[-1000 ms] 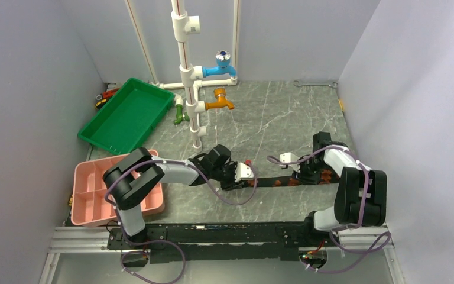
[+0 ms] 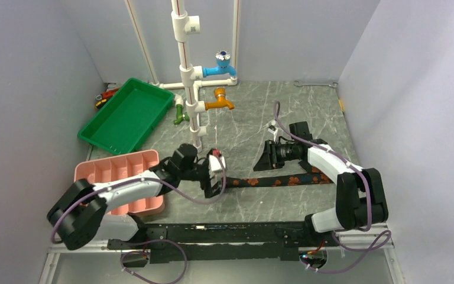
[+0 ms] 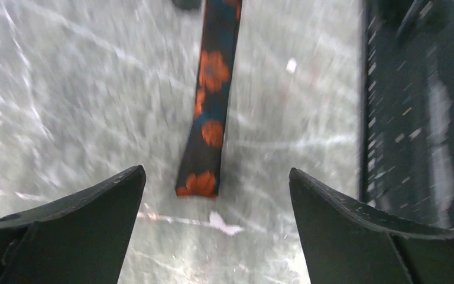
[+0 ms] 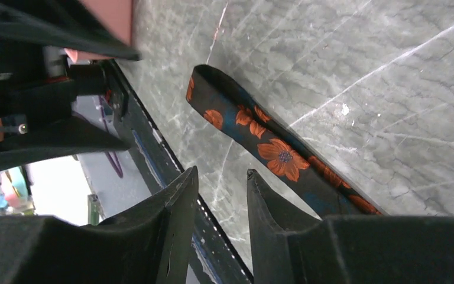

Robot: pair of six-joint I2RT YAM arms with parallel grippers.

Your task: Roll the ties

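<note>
The tie, dark with orange flowers, lies lengthwise across the lower middle of the worktop, bunched at its right end. The right wrist view shows a folded stretch of it; the left wrist view shows its flat end. My left gripper is open above that left end, its fingers either side with nothing held. My right gripper hangs above and behind the tie, its fingertips close with a narrow gap and nothing visible between them.
A pink divided tray is beneath the left arm, a green tray behind it. The white pipe stand with blue and orange taps rises at the back centre. Side walls bound the worktop; its back right is clear.
My right gripper has risen from the tie's right part and moved left. My left gripper has shifted left from where it was low on the tie.
</note>
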